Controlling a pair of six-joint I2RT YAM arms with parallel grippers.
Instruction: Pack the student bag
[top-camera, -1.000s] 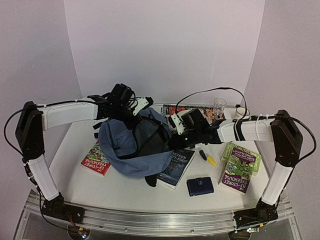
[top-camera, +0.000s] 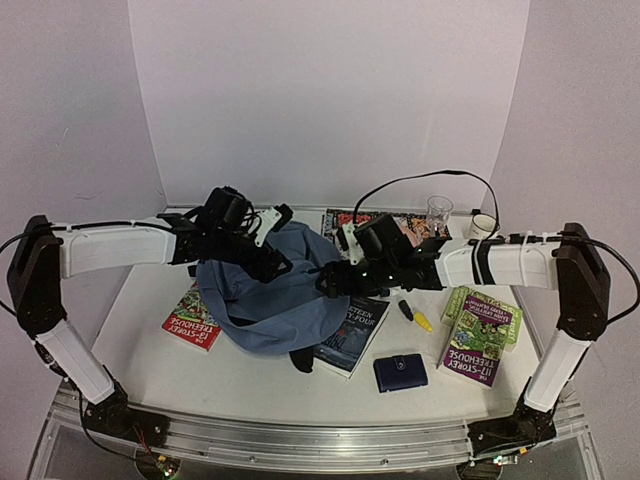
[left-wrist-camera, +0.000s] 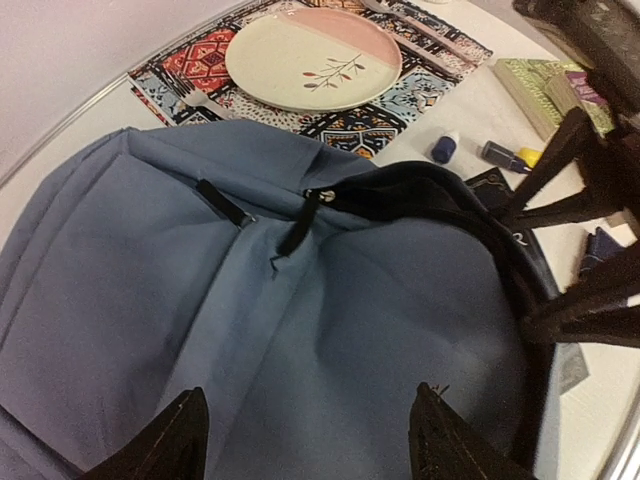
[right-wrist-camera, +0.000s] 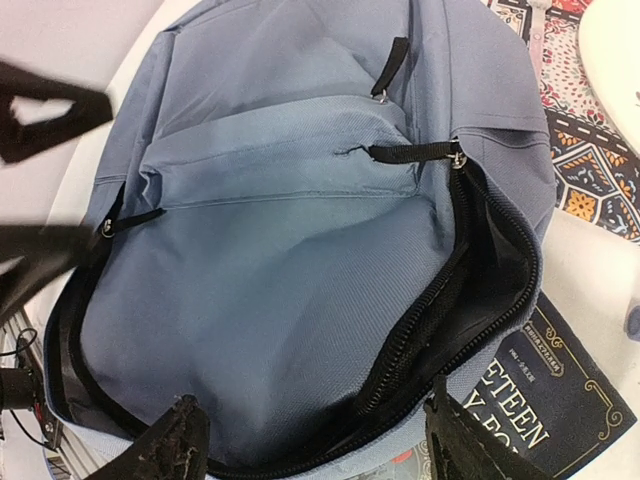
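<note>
A blue backpack (top-camera: 270, 330) lies on the table in the top view, its front panel (left-wrist-camera: 430, 330) slack across the mouth. Along the rim runs an open black zipper (right-wrist-camera: 400, 345); little of the inside shows. My left gripper is over the panel, its fingers wide apart with no pinched cloth visible. On the bag's right side, my right gripper also has spread fingers, with the zipped rim passing through the gap. A dark book (top-camera: 352, 335) lies partly beneath the bag's right edge. A red book (top-camera: 193, 320) is at the left.
To the right lie a navy wallet (top-camera: 400, 372), a yellow-tipped marker (top-camera: 422, 321) and stacked green books (top-camera: 478, 340). A glass (top-camera: 438, 212) and a white cup (top-camera: 482, 226) stand at the back. A plate (left-wrist-camera: 310, 60) rests on a patterned mat. The front left is clear.
The bag's dark opening, wide a second ago, is now mostly covered by the blue panel. My left gripper has come forward and slightly down; the right one has shifted a little left.
</note>
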